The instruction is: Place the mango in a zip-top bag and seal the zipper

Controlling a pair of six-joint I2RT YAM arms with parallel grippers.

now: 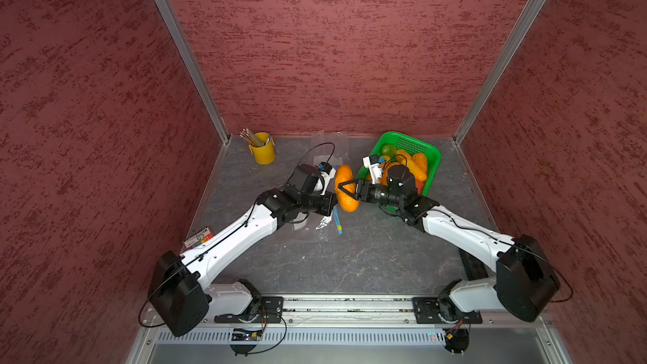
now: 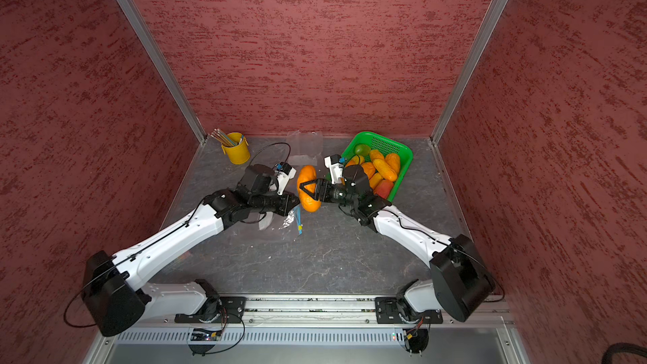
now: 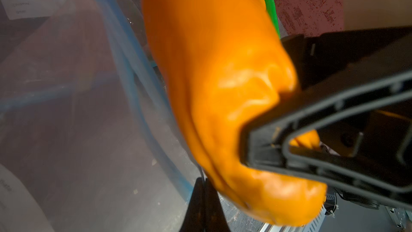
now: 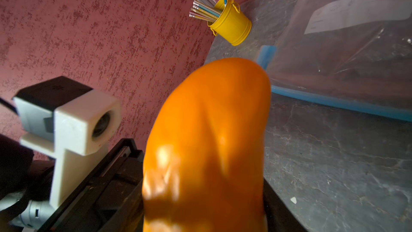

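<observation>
An orange mango (image 1: 344, 203) hangs upright over the table in my right gripper (image 1: 348, 189), which is shut on it with one finger on each side. The clear zip top bag (image 3: 85, 146) lies to the left of the mango, its blue zipper strip (image 3: 143, 116) slanting down toward my left gripper. The left fingertips are shut together, and a thin edge of bag film runs into them. Two blue lines show apart along the mouth. The mango is beside the mouth, outside the bag. In the right wrist view, the mango (image 4: 214, 146) covers most of the right fingers.
A green basket (image 1: 434, 161) of toy fruit stands behind the right arm. At the back left is a yellow bucket (image 1: 263, 153) holding pencils. Clear plastic (image 2: 306, 141) lies near the back wall. The table's front middle (image 1: 350, 263) is free.
</observation>
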